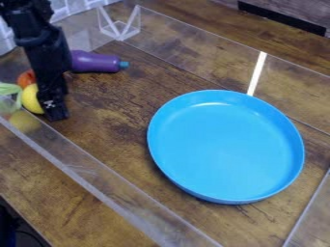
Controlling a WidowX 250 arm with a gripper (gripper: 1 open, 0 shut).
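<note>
My black gripper (49,96) reaches down at the left, its fingers open around or just beside a yellow round fruit or vegetable (31,100); whether it touches is hard to tell. A pale green leafy item (7,96) lies at the left edge, with an orange-red item (26,78) behind. A purple eggplant (95,61) lies behind the gripper.
A large blue plate (226,145) fills the right half of the wooden surface. Clear plastic walls border the area at front and back. The middle between gripper and plate is bare.
</note>
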